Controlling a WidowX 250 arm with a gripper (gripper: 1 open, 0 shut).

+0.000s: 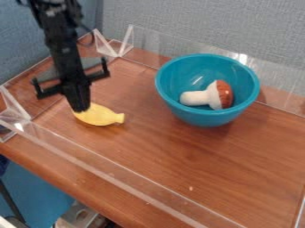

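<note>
My black gripper [77, 98] hangs at the left of the camera view, its tip low over the left end of a yellow banana [102, 116] lying on the wooden surface. The gripper looks shut, and whether it touches the banana cannot be told. A teal bowl [179, 107] stands to the right, holding a toy mushroom [206, 96] with a white stem and a red-brown cap.
Clear low walls [268, 71] edge the wooden surface [191, 169] at the back, left and front. The front and middle of the surface are free. Padded grey-blue walls stand behind.
</note>
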